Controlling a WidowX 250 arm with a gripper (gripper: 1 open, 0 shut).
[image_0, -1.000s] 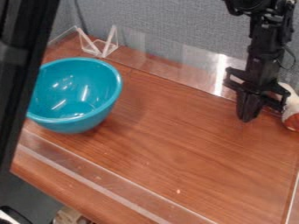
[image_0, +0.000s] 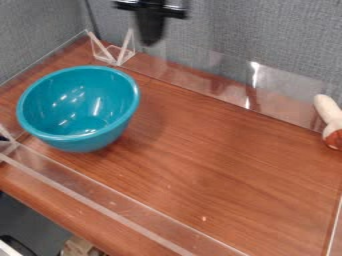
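A teal bowl (image_0: 78, 110) sits on the left of the wooden surface. A white rounded object (image_0: 329, 118) with a reddish-brown base is at the right edge. My dark gripper (image_0: 151, 25) is at the top centre, above and behind the bowl; it is blurred and cut off by the top of the view, so whether it is open or shut is unclear.
Clear plastic edging (image_0: 214, 85) runs along the back and front of the surface. A white angular bracket (image_0: 112, 53) stands in the back left corner. The middle of the surface is clear.
My gripper has risen and swept left from the white object at the right to the top centre. The bowl is in the same place.
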